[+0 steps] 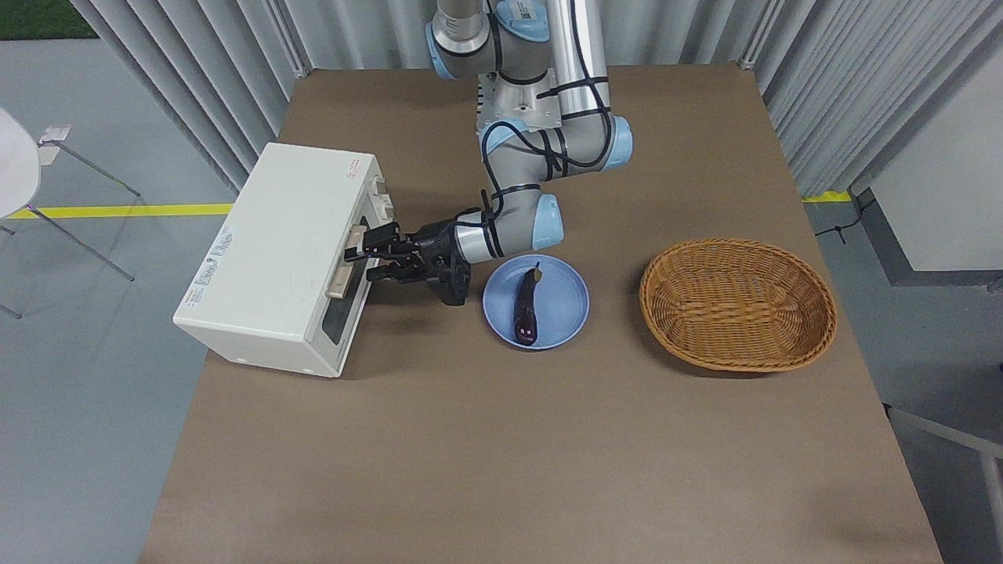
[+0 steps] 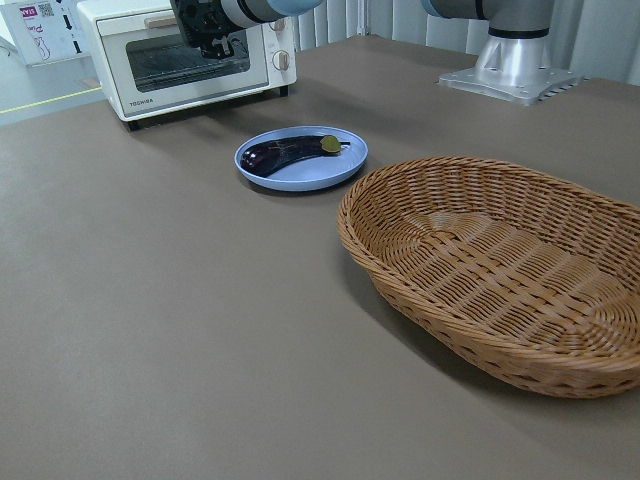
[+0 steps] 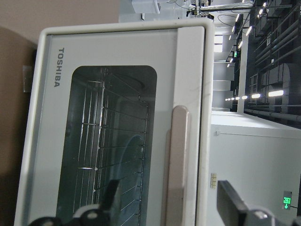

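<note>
A white Toshiba toaster oven (image 1: 268, 249) stands on the left of the table, its door shut. My gripper (image 1: 359, 262) is at the oven's front, by the pale handle (image 3: 176, 165). In the wrist view its two fingers stand apart on either side of the handle (image 3: 169, 207), so it is open. A dark eggplant (image 1: 526, 310) lies on a blue plate (image 1: 566, 299) beside the oven, below the arm. A brown wicker basket (image 1: 738, 305) sits to the right of the plate.
The table (image 1: 536, 451) is clear across its front half. The arm's base stands at the back of the table. Curtains hang behind the table.
</note>
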